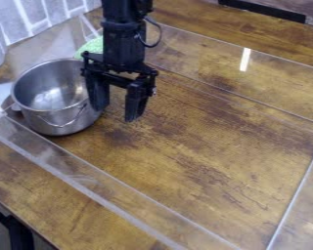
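Note:
My black gripper (120, 103) hangs from the arm at the upper middle, its two fingers spread apart, one near the right rim of a steel pot and one over bare wood. The pot (55, 90) stands on the wooden table (211, 156) at the left; nothing shows between the fingers.
A green cloth or object (89, 47) lies behind the arm at the upper left, beside a pale draped cloth (28, 24). Clear low barriers run along the table's sides. The middle and right of the table are free.

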